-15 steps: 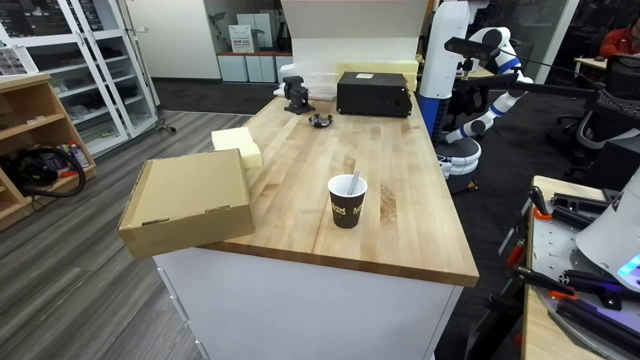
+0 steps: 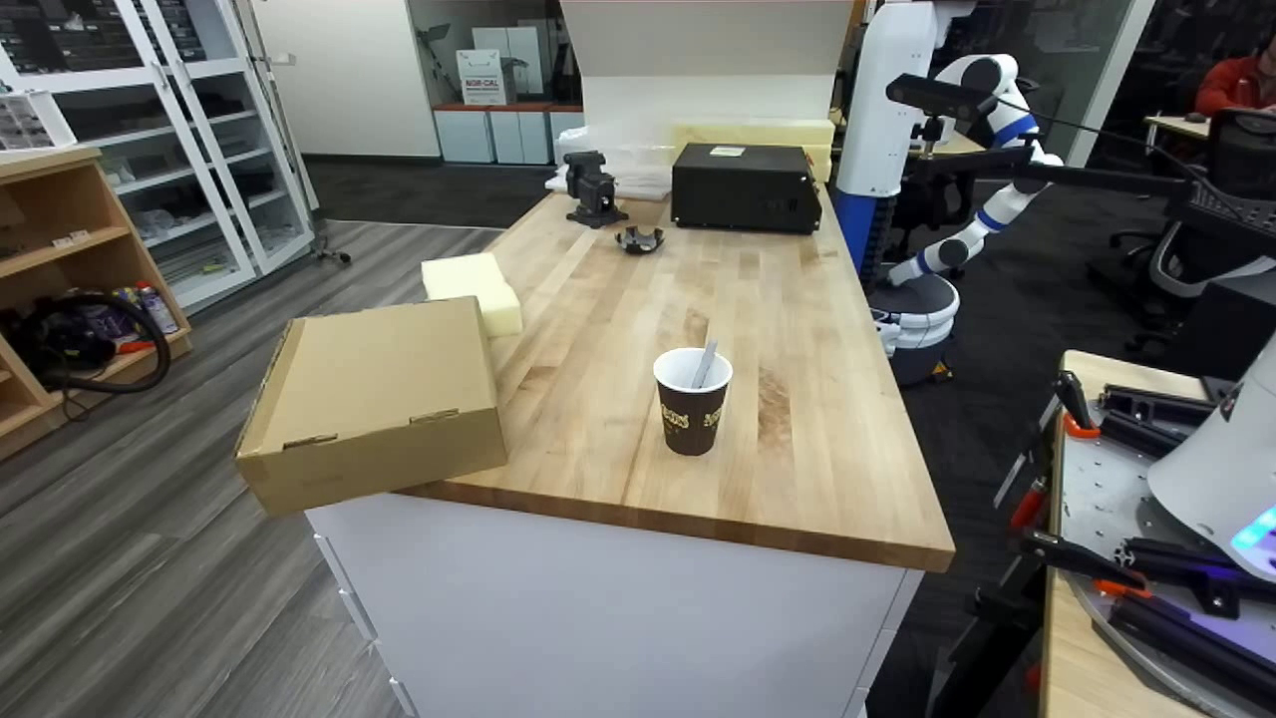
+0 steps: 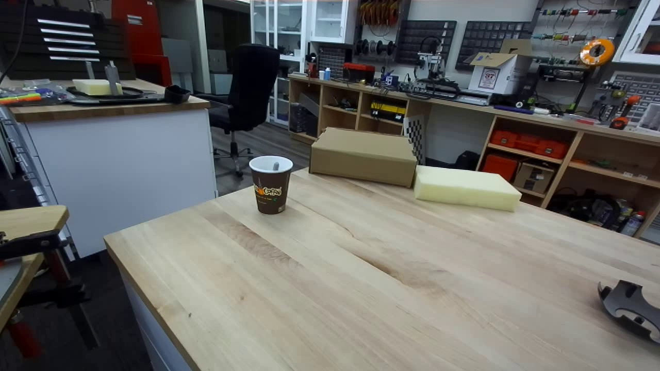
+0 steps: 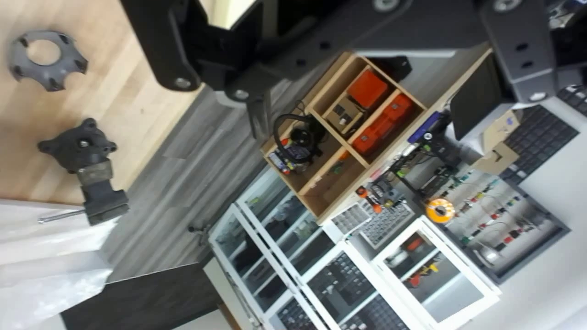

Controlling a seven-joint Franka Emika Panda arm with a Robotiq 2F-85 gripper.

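Observation:
A dark brown paper cup (image 2: 691,419) with a white rim stands upright on the wooden table (image 2: 825,479), with a grey stick-like object (image 2: 706,364) leaning inside it. In the other exterior view the same cup (image 3: 270,191) is near the table's corner. My gripper shows only in the wrist view, its fingers (image 4: 479,99) spread wide and nothing held between them. It is open and faces the shelves and cabinets past the table's edge. The cup is outside the wrist view.
A cardboard box (image 2: 383,383) overhangs the table edge beside a pale foam block (image 2: 473,291). Farther back are a grey ring-shaped part (image 2: 640,240), a black clamp-like mount (image 2: 593,191) and a black case (image 2: 744,189). The tabletop around the cup is clear.

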